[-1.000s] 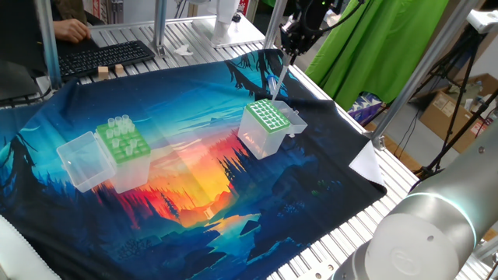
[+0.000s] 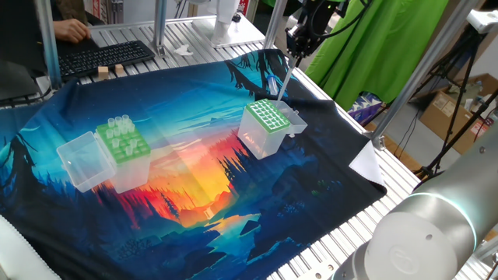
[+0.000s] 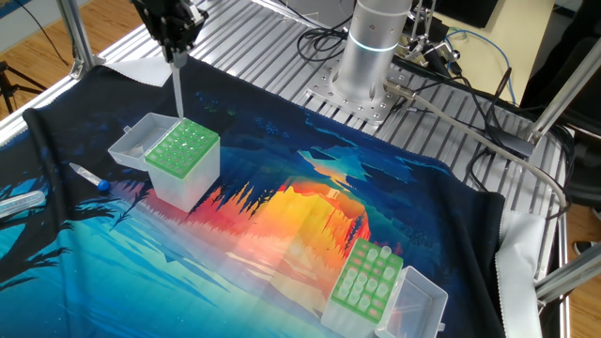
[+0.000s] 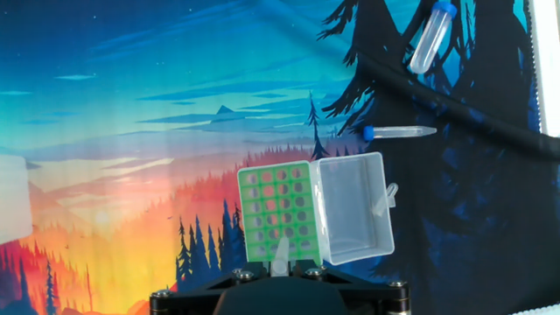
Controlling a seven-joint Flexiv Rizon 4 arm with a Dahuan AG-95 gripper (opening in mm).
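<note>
A long, pale translucent pipette tip hangs point down, with my gripper shut on its upper end. Below it stands a green-topped tip box, its clear lid folded open. In the second exterior view, the tip's lower end appears near the box's far top edge; whether it touches, I cannot tell. From the wrist, the tip overlaps the near edge of the green rack, whose visible holes look empty. My fingers are largely hidden by dark mounts.
Another green-topped box holds several tips, with its open lid beside it. Two blue-capped tubes, a larger one and a smaller one, lie near the first box. The printed cloth between the boxes is clear.
My gripper and the tip have shifted slightly rightward in the first exterior view. The tip stays held; both boxes are where they were.
</note>
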